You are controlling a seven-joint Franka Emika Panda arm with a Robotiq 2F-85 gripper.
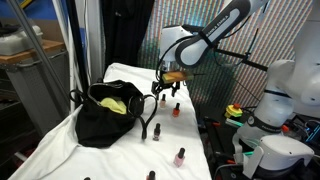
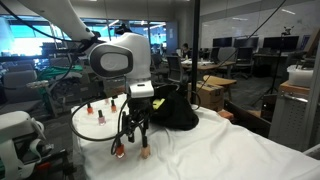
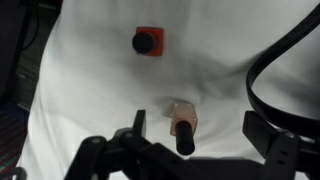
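Observation:
In the wrist view, a tan bottle with a black cap (image 3: 183,128) stands between the two spread fingers, nearer the left finger (image 3: 131,140). My gripper is open, and no contact with that bottle shows. Exterior view 2 has the gripper (image 2: 132,120) above the tan bottle (image 2: 145,151) and an orange one (image 2: 120,151). The orange bottle (image 3: 149,40) with its dark cap lies clear of the fingers, toward the upper left of the wrist view. Both bottles stand upright on the white cloth.
A black bag (image 1: 97,127) with something yellow inside sits beside the arm; its black strap (image 3: 262,75) loops close to the right finger. Other small bottles (image 1: 179,157) stand along the cloth (image 1: 110,161). Exterior view 2 shows bare cloth at right.

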